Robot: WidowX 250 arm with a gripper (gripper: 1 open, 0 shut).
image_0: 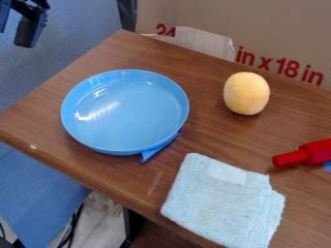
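Observation:
A blue plate [124,108] lies on the left part of the wooden table, with a piece of blue material [154,151] partly under its lower right rim. A yellow round object [246,93] sits at the upper right. A red object [305,155] enters from the right edge, and a folded pale blue cloth [220,201] lies at the front. Dark parts of my gripper [29,21] show at the top-left corner, above and away from the table; whether it is open or shut is unclear.
A cardboard box [272,29] stands behind the table. The table's left edge borders a blue padded surface [39,184]. Bare wood [207,140] lies between the plate, yellow object and cloth.

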